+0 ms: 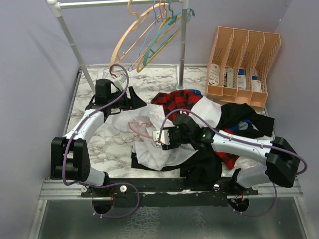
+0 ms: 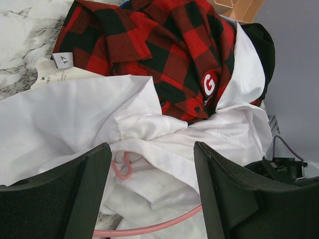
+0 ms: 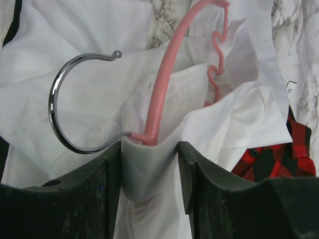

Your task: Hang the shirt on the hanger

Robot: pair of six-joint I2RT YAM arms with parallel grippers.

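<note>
The white shirt (image 1: 149, 152) lies rumpled mid-table, with the pink hanger (image 1: 139, 131) partly inside it. In the right wrist view, the hanger's pink arm (image 3: 163, 84) runs into white cloth, and its metal hook (image 3: 55, 97) curves out to the left. My right gripper stands part open around that cloth-covered hanger part, fingers close to the cloth on both sides. My left gripper is open above the shirt's white cloth (image 2: 65, 114); nothing is held between its fingers. A loop of pink hanger (image 2: 122, 169) shows through a fold.
A red-and-black plaid shirt (image 1: 174, 99) and black garments (image 1: 244, 117) lie behind and right. Several hangers (image 1: 149, 40) hang from the white rack (image 1: 183, 50) at the back. A tan divided bin (image 1: 244, 59) stands at the back right. Bare marble shows at left.
</note>
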